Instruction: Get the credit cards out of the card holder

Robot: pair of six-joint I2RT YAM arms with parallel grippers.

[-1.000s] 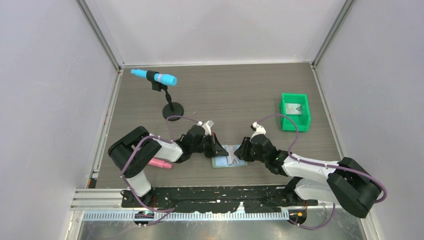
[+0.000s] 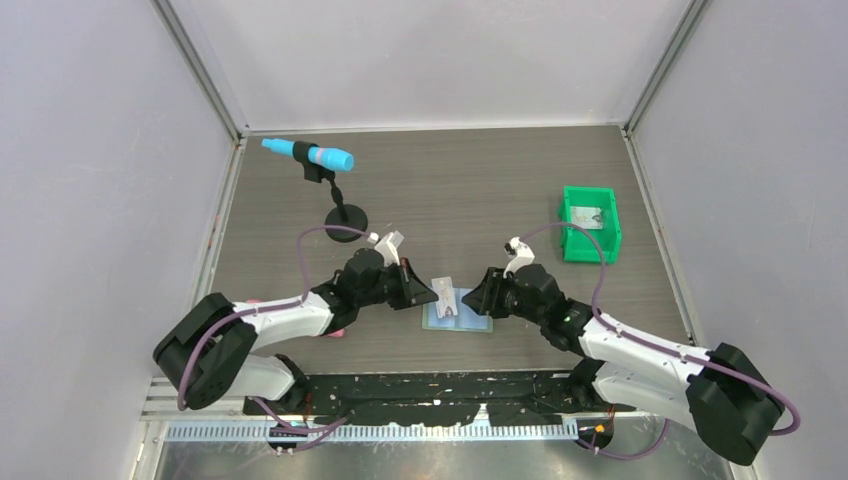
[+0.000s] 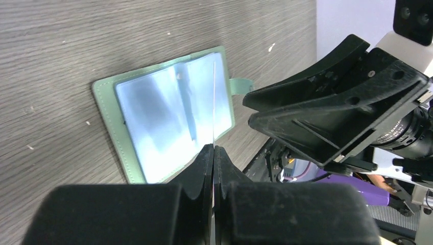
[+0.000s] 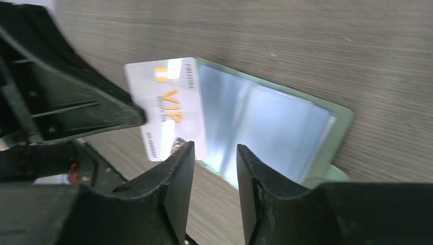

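Note:
My left gripper point(image 2: 432, 296) is shut on a white VIP card, held upright over the blue card holder point(image 2: 470, 318); the card shows as a thin edge in the left wrist view. The green-bordered holder lies open on the table, its two pale blue pockets point(image 3: 153, 122) showing. My right gripper is part open at the holder's right side, above it, with nothing visible between its fingertips.
A green bin point(image 2: 612, 240) with a card inside stands at the back right. A blue microphone point(image 2: 330, 158) on a stand is at the back left. A pink object point(image 2: 334, 334) is partly hidden by the left arm. The middle back is clear.
My left gripper has drawn left and back with the card, lifting it from the holder. My right gripper has shifted slightly up and back.

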